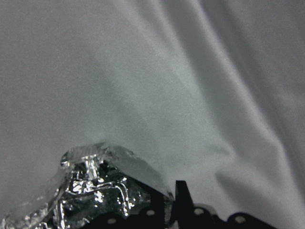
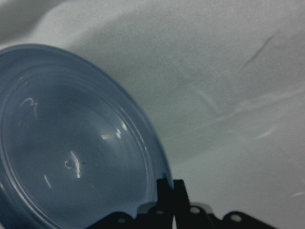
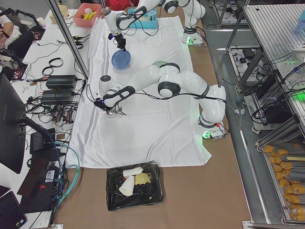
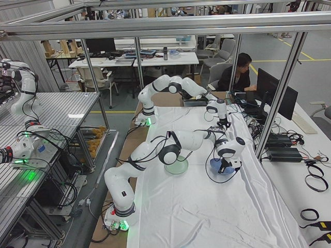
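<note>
A crumpled silver foil piece [image 1: 95,191] lies at the bottom left of the left wrist view, where my left gripper has its fingers together at the foil's edge. My left gripper [image 3: 108,109] is low over the white cloth in the camera left view. The blue plate [image 3: 121,58] lies farther back; my right gripper [image 3: 120,47] is at its rim. In the right wrist view, the blue plate [image 2: 76,129] fills the left side, and my right gripper is shut on its rim.
A green dish [image 4: 176,167] sits on the white cloth [image 3: 133,143]. A black-lined bin [image 3: 157,186] holding scraps is beyond the cloth's near edge. Red [image 3: 87,13] and light blue [image 3: 133,24] containers stand at the far end. The cloth's near half is mostly clear.
</note>
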